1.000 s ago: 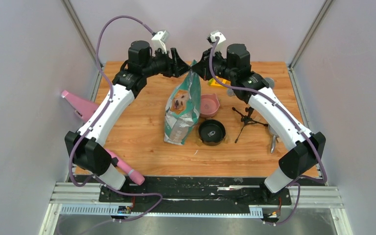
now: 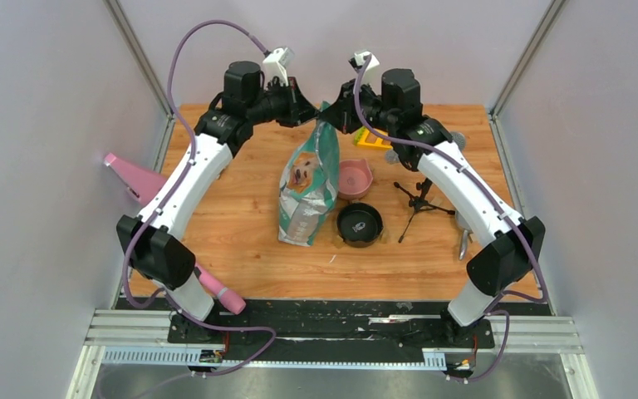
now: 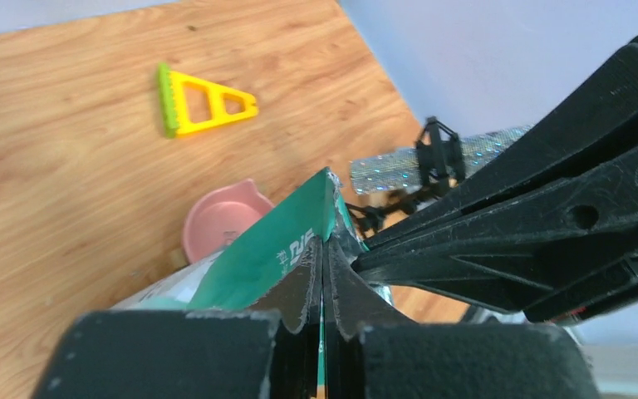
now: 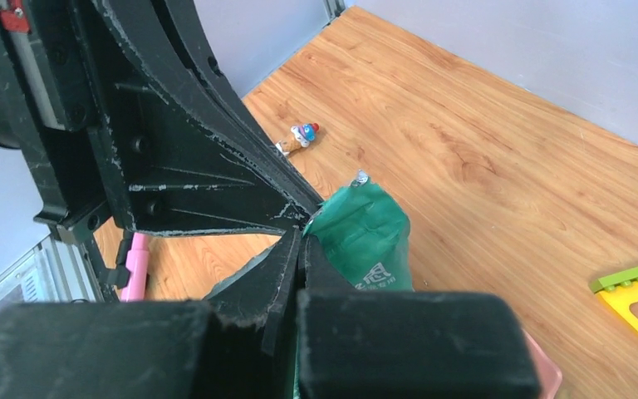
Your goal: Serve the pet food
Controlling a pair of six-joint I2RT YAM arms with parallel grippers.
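Note:
A teal and white pet food bag stands upright mid-table, its top raised between the two grippers. My left gripper is shut on the bag's top edge, as its wrist view shows. My right gripper is shut on the same top edge from the opposite side, the green flap rising above its fingertips. The fingers of both grippers meet closely there. A black bowl and a pink bowl sit right of the bag.
A yellow-green toy lies at the back. A black stand and a metal tool are at the right. Pink pieces lie at the left. The left middle of the table is clear.
The left arm has shifted slightly right and toward the back, and its fingers have drawn together at the bag's top. The bag and bowls stay in place.

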